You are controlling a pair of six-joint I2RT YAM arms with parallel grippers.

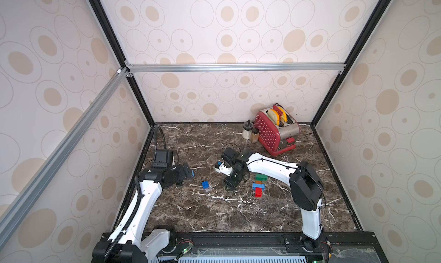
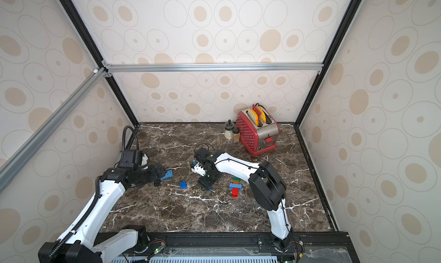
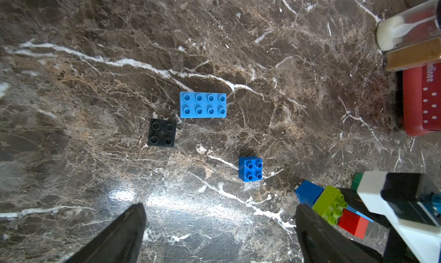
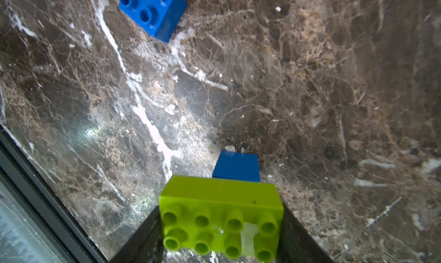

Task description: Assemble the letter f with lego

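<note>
My right gripper is shut on a lime green brick (image 4: pixel 220 189), whose studs face the wrist camera. Just beyond it shows a blue brick (image 4: pixel 236 166); whether the two are joined I cannot tell. Open and empty, my left gripper is over the table's left side. In its view lie a light blue long brick (image 3: pixel 203 104), a black square brick (image 3: pixel 161 132) and a small blue brick (image 3: pixel 250 169). Right of the right gripper, a green brick (image 1: pixel 261 177), a light blue brick (image 1: pixel 258 186) and a red brick (image 1: pixel 258 193) form a group, partly hidden in the left wrist view.
A red toaster (image 1: pixel 275 129) stands at the back right, beside a glass jar (image 1: pixel 247 130) and a brown-sided jar (image 1: pixel 255 135). The right forearm (image 1: pixel 271 164) passes just behind the brick group. Bare marble table (image 1: pixel 193 212) lies along the front.
</note>
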